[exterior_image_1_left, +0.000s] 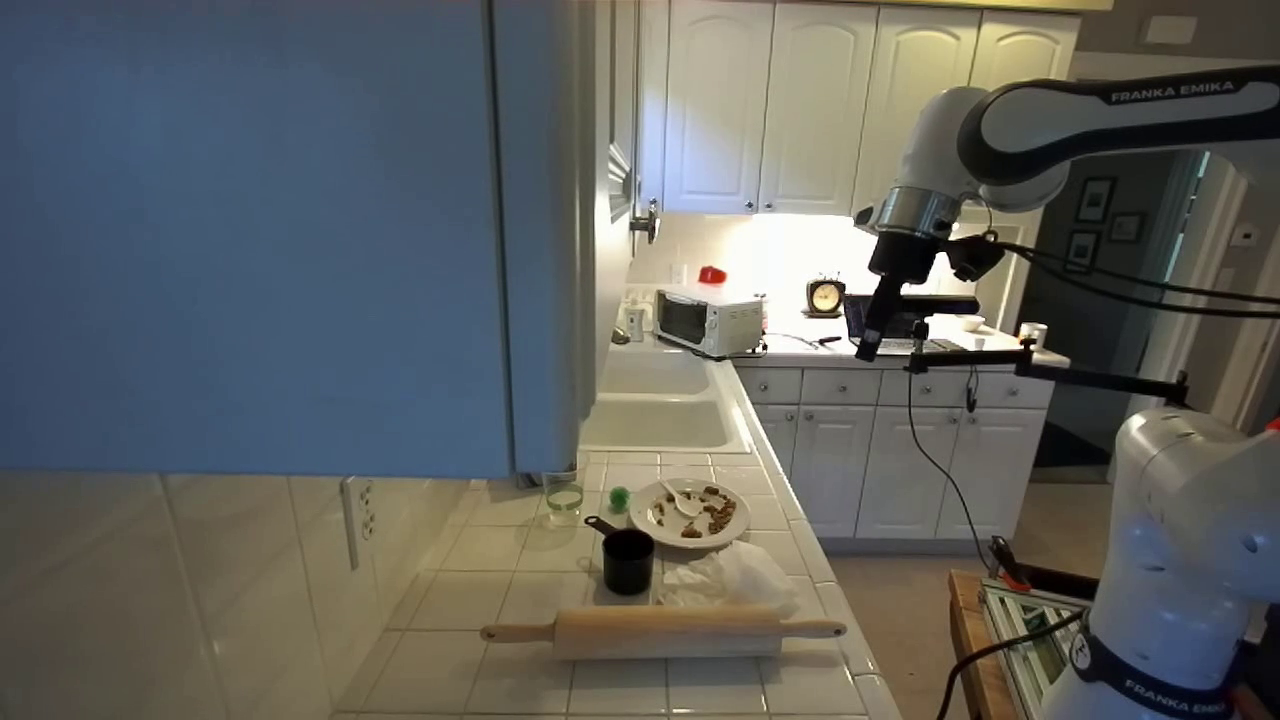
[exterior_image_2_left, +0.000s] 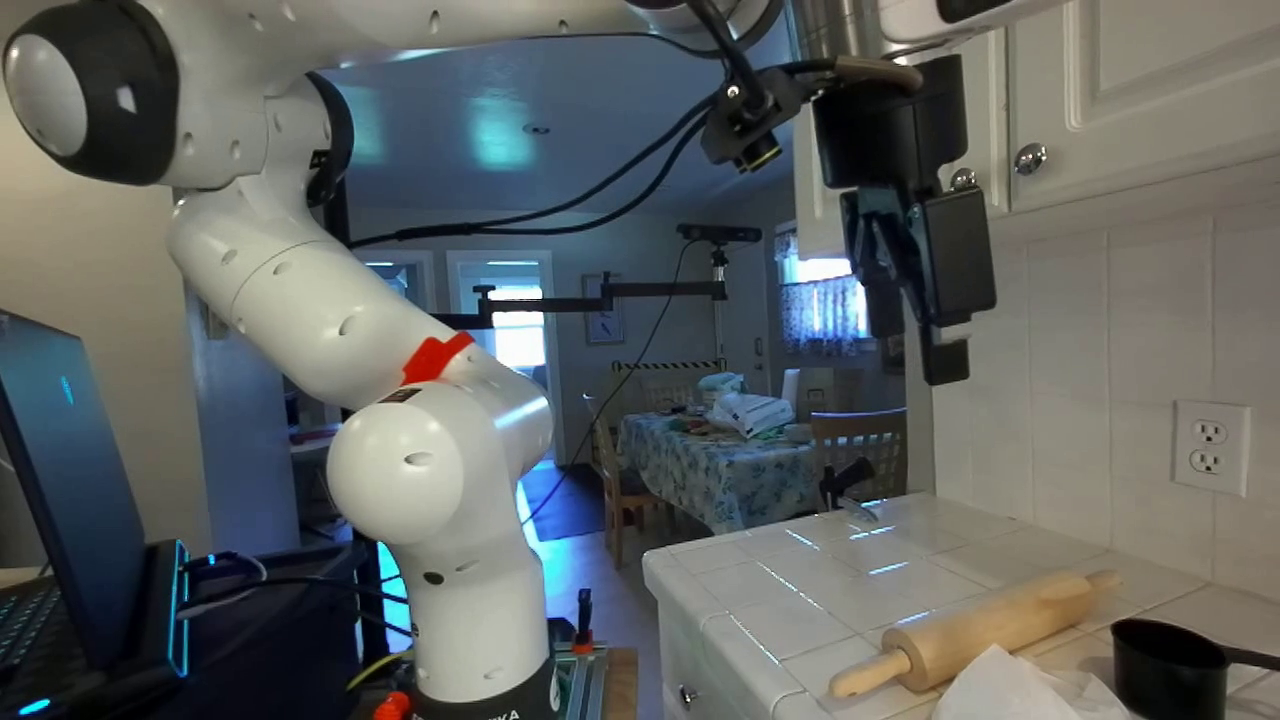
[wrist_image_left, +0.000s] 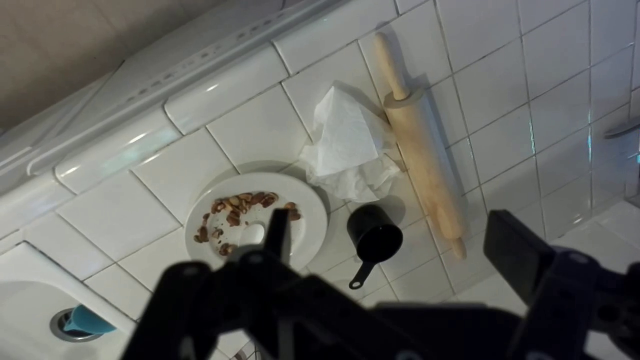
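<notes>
High over the counter, my gripper stands open, its fingers wide apart with nothing between them. Below it in the wrist view are a black measuring cup (wrist_image_left: 375, 233), a wooden rolling pin (wrist_image_left: 424, 159) and a crumpled white paper or cloth (wrist_image_left: 348, 147). A white plate (wrist_image_left: 312, 231) holds brown nut pieces (wrist_image_left: 240, 207) and a white spoon (wrist_image_left: 252, 234); one finger hides part of it. In exterior view 1, the cup (exterior_image_1_left: 627, 562) sits upright between plate (exterior_image_1_left: 732, 532) and rolling pin (exterior_image_1_left: 666, 632). My gripper touches none of these.
A green ball (exterior_image_1_left: 619, 498) and a clear glass (exterior_image_1_left: 563, 498) stand near the plate. The sink (exterior_image_1_left: 666, 422) lies beyond, with a blue item (wrist_image_left: 90, 321) at its drain. A large cabinet (exterior_image_1_left: 252, 240) overhangs the counter's wall side. Bare tiles (exterior_image_2_left: 786, 600) lie past the rolling pin.
</notes>
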